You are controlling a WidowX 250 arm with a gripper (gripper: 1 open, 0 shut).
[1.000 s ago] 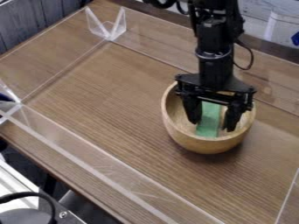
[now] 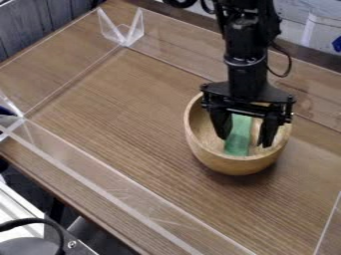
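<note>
A black gripper (image 2: pixel 246 124) hangs into a round wooden bowl (image 2: pixel 214 156) right of centre, its two fingers spread apart over the bowl's inside. A green object (image 2: pixel 238 136) lies in the bowl between the open fingers. Whether either finger touches it is hard to tell.
The wooden table (image 2: pixel 120 110) is largely clear to the left of and in front of the bowl. Transparent pieces stand at its back and left edges. A white surface with dark cables is at the lower left.
The gripper has shifted very slightly within the bowl; it remains open around the green object. Otherwise little has changed.
</note>
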